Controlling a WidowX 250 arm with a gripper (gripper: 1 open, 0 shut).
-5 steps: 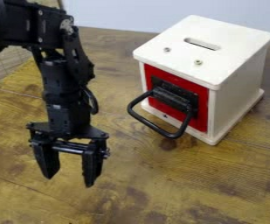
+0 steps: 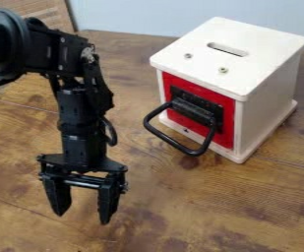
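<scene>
My black gripper (image 2: 84, 202) hangs at the lower left, fingers pointing down and apart, with nothing between them. To its right, separated from it, stands a white box (image 2: 266, 89) with a slot in its sloped top and a red front panel (image 2: 228, 115). A black handle (image 2: 174, 140) juts out from that panel toward the arm's side, hinged on a black mount.
The wooden table (image 2: 194, 207) is clear in front of the box and right of the gripper. A pale wall stands behind, with a lighter board at the top left.
The arm and gripper have shifted slightly to the right and down over the last second. The gripper's fingers remain apart, and the box and handle look unchanged.
</scene>
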